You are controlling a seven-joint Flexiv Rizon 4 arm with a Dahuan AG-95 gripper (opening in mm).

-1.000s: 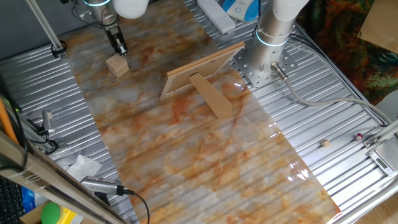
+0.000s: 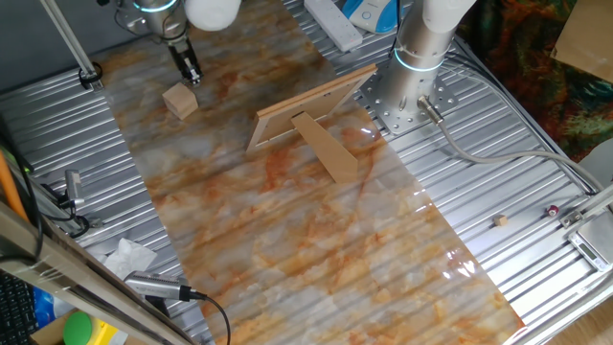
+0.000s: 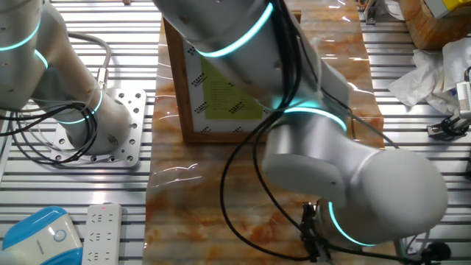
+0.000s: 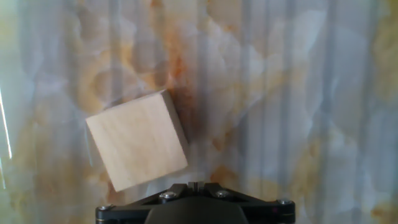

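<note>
A plain wooden cube (image 2: pixel 179 102) sits on the marbled sheet in exterior view 1, close to the tip of my gripper (image 2: pixel 194 79). In the wrist view the cube (image 4: pixel 137 143) lies left of centre, turned at an angle, its top face and one side showing. At the bottom edge of that view my gripper appears shut, its fingertips together and nothing visible between them. The cube stays outside the fingers, ahead and to the left. Exterior view 2 has the cube hidden behind the arm.
A picture frame (image 2: pixel 311 107) stands propped on its back leg (image 2: pixel 326 150) mid-sheet. Beyond it is a robot base (image 2: pixel 407 94); a power strip (image 2: pixel 333 24) lies near the far edge. The sheet's near half is clear. A tiny wooden block (image 2: pixel 501 220) rests on the slatted table.
My gripper has shifted slightly to the right in exterior view 1, beside the cube. The cube and the frame look unmoved.
</note>
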